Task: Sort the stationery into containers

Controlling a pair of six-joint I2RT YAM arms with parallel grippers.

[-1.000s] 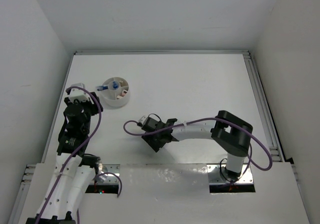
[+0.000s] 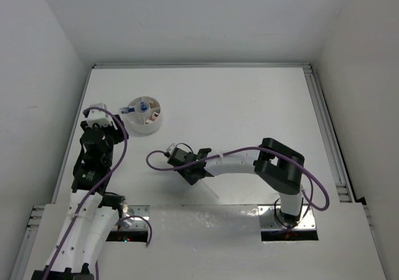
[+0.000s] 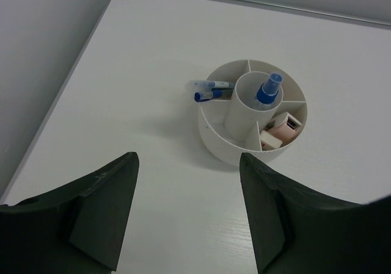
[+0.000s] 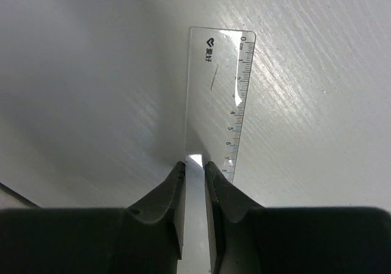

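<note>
A clear ruler (image 4: 214, 91) with black markings lies flat on the white table; its near part runs down behind the right fingers. My right gripper is over the ruler, its fingers only slightly parted, with a narrow gap where a pale reflective patch shows. Whether the fingertips touch the ruler is not clear. In the left wrist view a round white divided container (image 3: 217, 143) holds pens (image 3: 211, 94), a blue-capped bottle (image 3: 269, 90), a pink block (image 3: 285, 127) and a white block (image 3: 269, 141). My left gripper stands wide open and empty, short of the container.
Seen from above, the container (image 2: 138, 128) sits at the back left of the table, near the left arm (image 2: 93, 161). The table's middle and back right are bare. Walls close in the table at the back and both sides.
The left arm is still.
</note>
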